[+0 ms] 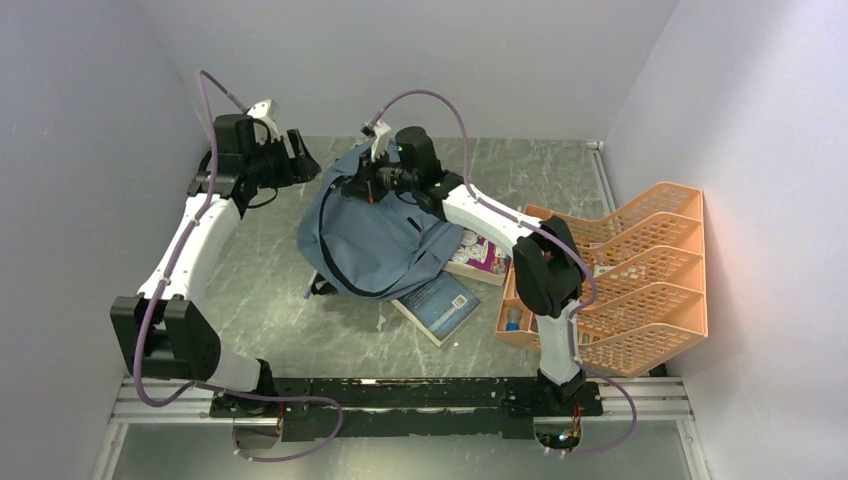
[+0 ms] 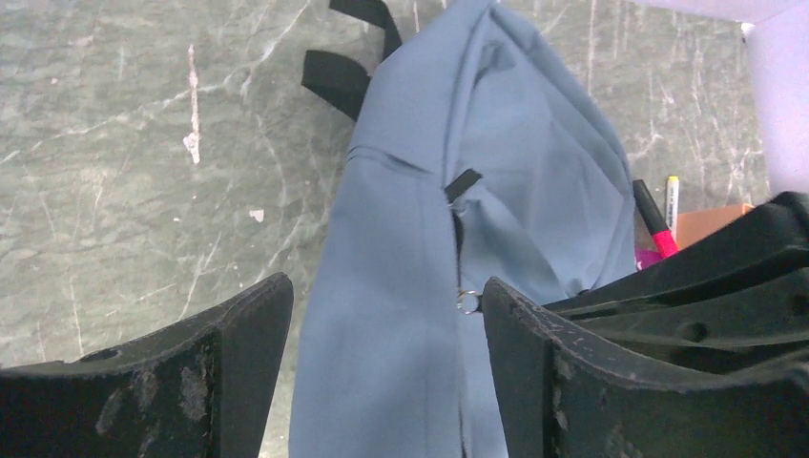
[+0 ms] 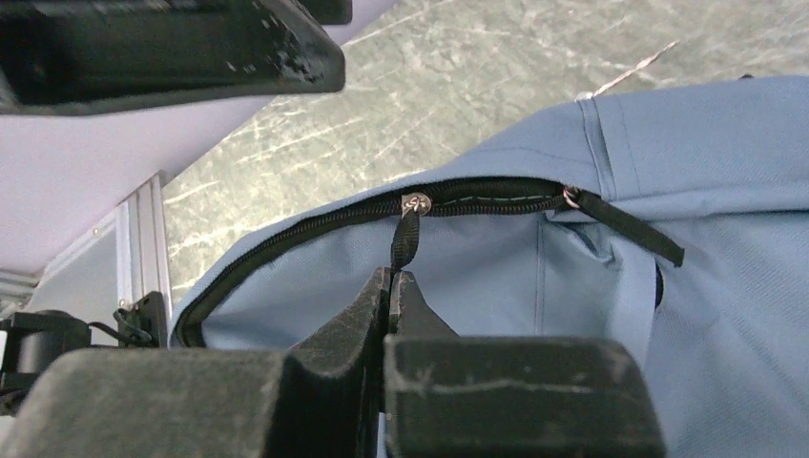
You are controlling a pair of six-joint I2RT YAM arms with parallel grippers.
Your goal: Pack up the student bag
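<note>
The blue-grey bag (image 1: 370, 250) lies on the table's back half, its black-trimmed zip (image 3: 315, 224) curving along the cloth. In the right wrist view, my right gripper is shut on a black zipper pull (image 3: 405, 239), close to the bag's edge. A second zipper pull (image 3: 625, 229) hangs free to its right. My left gripper (image 1: 312, 156) stands open beside the bag's upper left. From the left wrist view, the bag's cloth lies between and beyond its spread fingers, and it looks empty. Whether the bag holds anything is hidden.
A dark blue book (image 1: 440, 305) lies in front of the bag, and a purple-covered book (image 1: 483, 253) sits partly under its right side. The orange organizer (image 1: 640, 270) fills the right. Bare table shows at front left (image 1: 270, 330).
</note>
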